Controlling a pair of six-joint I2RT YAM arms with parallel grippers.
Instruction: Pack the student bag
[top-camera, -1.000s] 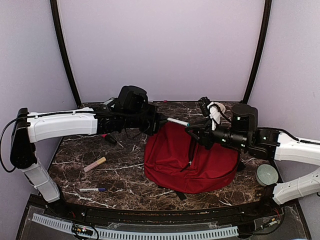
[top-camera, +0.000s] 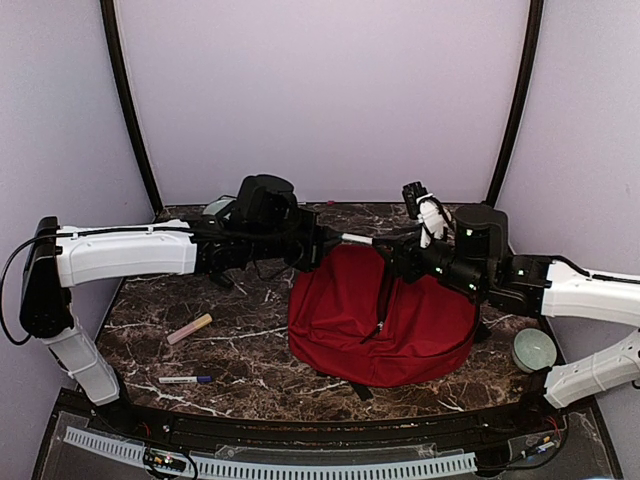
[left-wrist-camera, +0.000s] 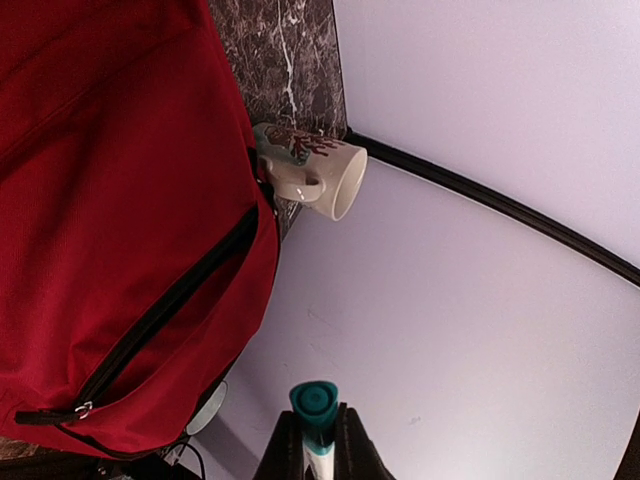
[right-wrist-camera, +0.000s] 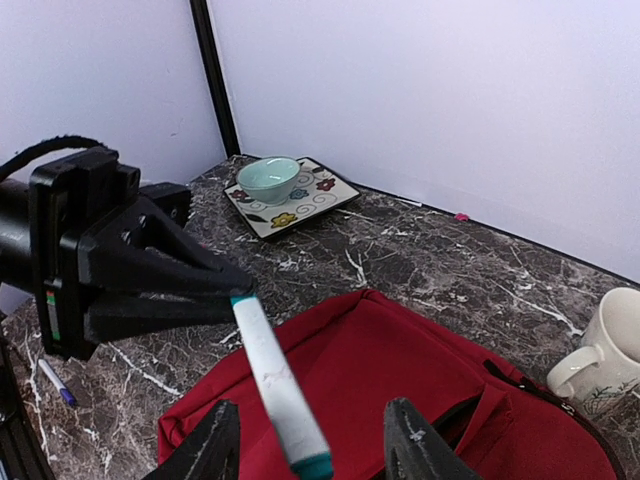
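The red bag (top-camera: 340, 320) lies on the marbled table below both arms, its black zipper (top-camera: 382, 295) facing up. Above it, my left gripper (top-camera: 333, 239) is shut on one end of a white marker (right-wrist-camera: 270, 375) with teal ends. The marker points across toward my right gripper, whose fingers (right-wrist-camera: 215, 445) stand apart on either side of its free teal end (right-wrist-camera: 312, 467). Whether they touch it cannot be made out. In the left wrist view, the marker's near teal end (left-wrist-camera: 316, 400) sits at the left fingertips.
A patterned mug (right-wrist-camera: 605, 355) stands behind the bag. Beyond the left arm is a floral plate (right-wrist-camera: 325, 190) with a pale bowl (right-wrist-camera: 270, 180). A pinkish stick (top-camera: 190, 329) and a blue-capped marker (top-camera: 185, 380) lie at left; a glass bowl (top-camera: 535, 350) sits at right.
My right gripper has shifted toward the back and slightly right, so that its fingers now overlap the marker's free end in the top view. The left arm and the bag look nearly still.
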